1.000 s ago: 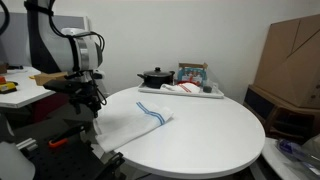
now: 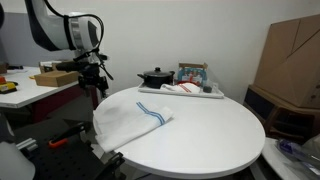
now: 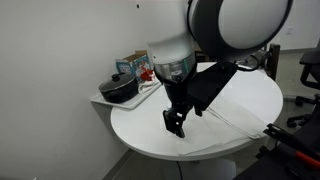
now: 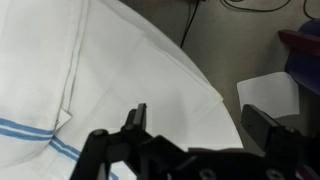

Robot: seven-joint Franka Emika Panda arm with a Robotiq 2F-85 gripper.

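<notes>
A white cloth (image 2: 132,122) with blue stripes lies on the left part of the round white table, with one side at the table's edge. Over on the left, above the table's edge, my gripper (image 2: 100,86) hangs from the white arm. In the wrist view the gripper stands open, its dark fingers (image 4: 136,116) wide apart with nothing held between them. The cloth (image 4: 120,60) spreads below it, its stripes to the lower left. In the second exterior view the arm covers part of the cloth (image 3: 212,132).
At the back of the table a black pot (image 2: 156,77) stands on a tray (image 2: 195,93) with a red-and-white cloth (image 2: 184,87). Cardboard boxes (image 2: 55,79) are at the far left. The table's right half is clear.
My arm and gripper have risen and drawn back from the cloth at the table's left edge. The cloth looks much the same on the table.
</notes>
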